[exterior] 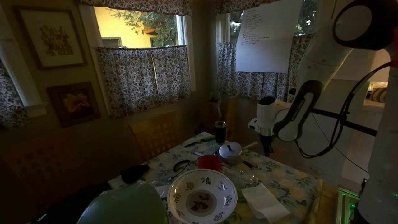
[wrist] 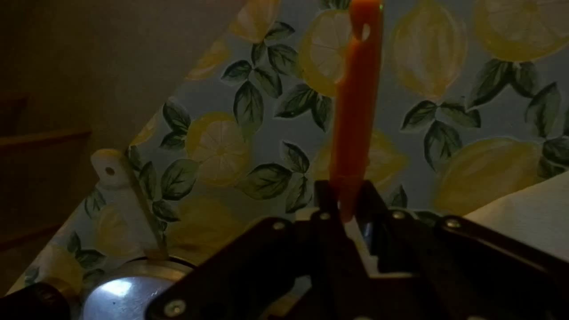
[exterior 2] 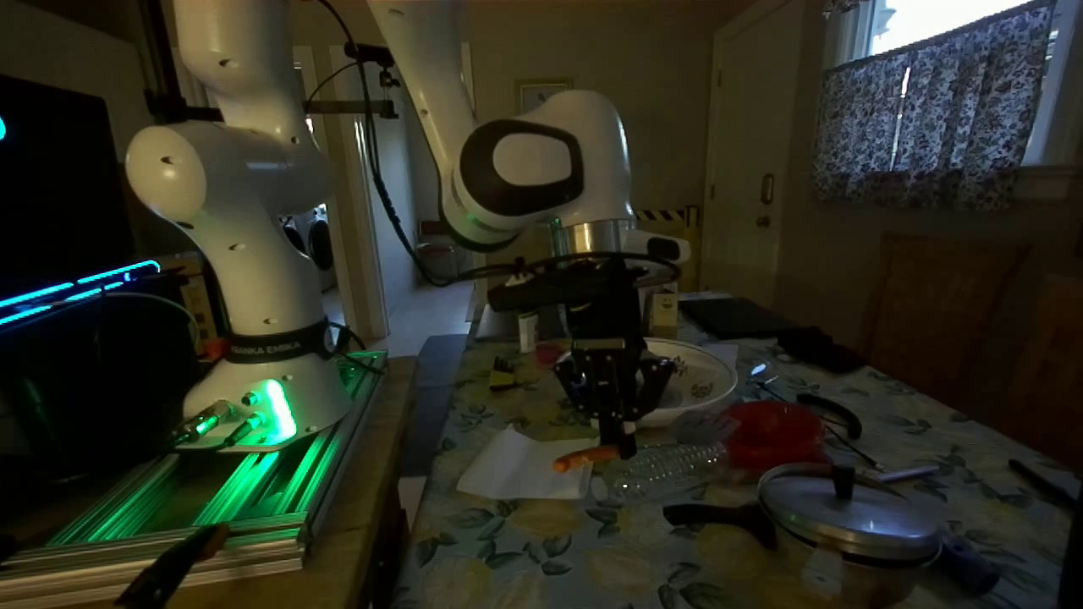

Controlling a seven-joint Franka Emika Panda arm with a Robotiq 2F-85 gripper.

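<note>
My gripper is shut on one end of a slim orange handle (wrist: pixel 356 106), which has a hole at its far end. In the wrist view the handle stretches away from the fingertips over the lemon-print cloth. From the second exterior view, the gripper (exterior 2: pixel 617 441) points down, with the orange handle (exterior 2: pixel 586 458) sticking out sideways, apparently above the table. The first exterior view puts the gripper (exterior: pixel 267 150) over the right part of the table, beyond the white paper. Whether anything else is joined to the handle is hidden by the fingers.
A lidded pot (exterior: pixel 230 151) with projecting handles stands near the gripper. Around it are a red bowl (exterior: pixel 209 163), a clear plastic bottle (exterior 2: pixel 665 472), a large patterned bowl (exterior: pixel 202 196), white paper (exterior: pixel 264 203) and a dark glass (exterior: pixel 220 132).
</note>
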